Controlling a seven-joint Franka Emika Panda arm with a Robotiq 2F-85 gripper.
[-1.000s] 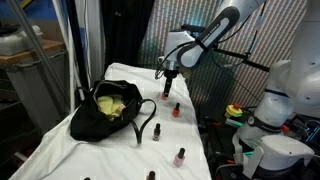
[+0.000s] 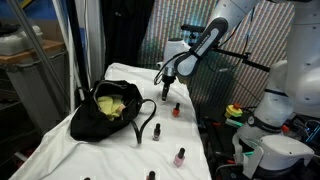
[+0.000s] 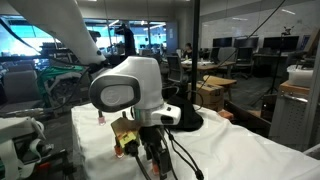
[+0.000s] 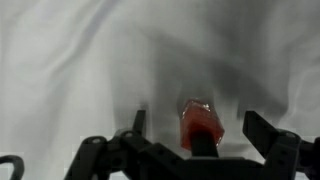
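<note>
In the wrist view a small red object (image 4: pixel 200 118) with a dark top lies between the spread fingers of my gripper. The gripper is open, and white surface shows on both sides of the object; what is under the dark top is hidden. From exterior view 1, the gripper (image 2: pixel 164 94) reaches down close to the white-covered table, where it largely hides the object. Nearer the camera stands another small red bottle (image 2: pixel 176 110) with a dark top.
A black bag (image 2: pixel 104 122) with yellowish contents lies on the table's left side. Small bottles stand around the front: a dark one (image 2: pixel 157 131), a pink one (image 2: pixel 179 158) and another dark one (image 2: pixel 151 175). White cloth (image 2: pixel 110 157) is bare between them.
My gripper has come down slightly toward the table. A reddish patch visible beneath it a second ago is now mostly covered by it. The bag and the other bottles have not moved.
</note>
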